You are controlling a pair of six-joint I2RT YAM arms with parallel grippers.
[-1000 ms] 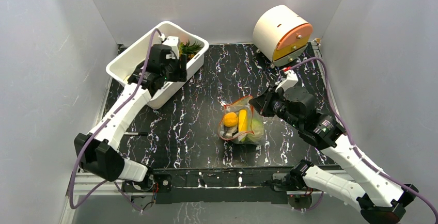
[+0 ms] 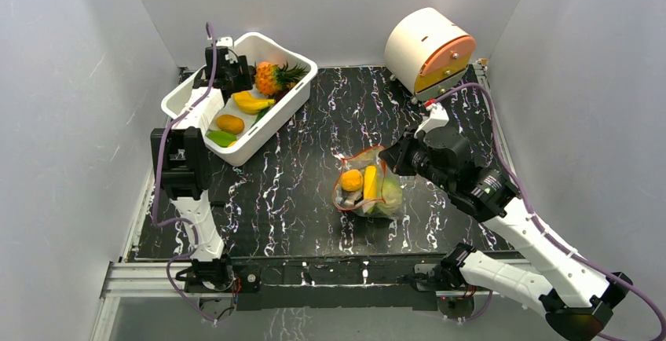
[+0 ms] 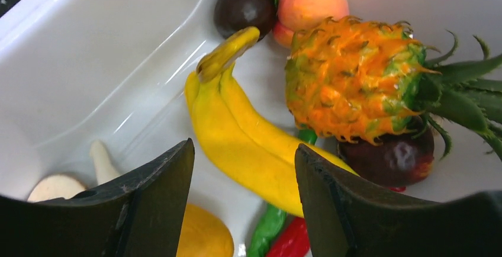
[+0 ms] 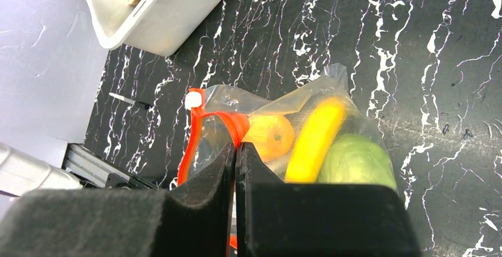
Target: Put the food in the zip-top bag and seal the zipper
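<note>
The clear zip bag (image 2: 385,196) with red zipper sits at table centre, holding an orange item (image 4: 269,137), a yellow one (image 4: 317,138) and a green one (image 4: 355,162). My right gripper is shut at the red zipper edge; whether film is between its fingers is hard to tell. My left gripper is open above bananas (image 3: 243,156) in the white bin (image 2: 271,125), which also holds a pineapple (image 3: 355,73), peach (image 3: 311,2), peppers (image 3: 266,233) and other food.
A cream cylindrical container (image 2: 416,42) stands at back right. A pen (image 4: 129,100) lies on the left of the table. Walls border three sides; the marble table between bin and bag is clear.
My left arm has moved back and leftward over the bin, uncovering the bananas and other food in the top view. The right arm and bag have barely moved.
</note>
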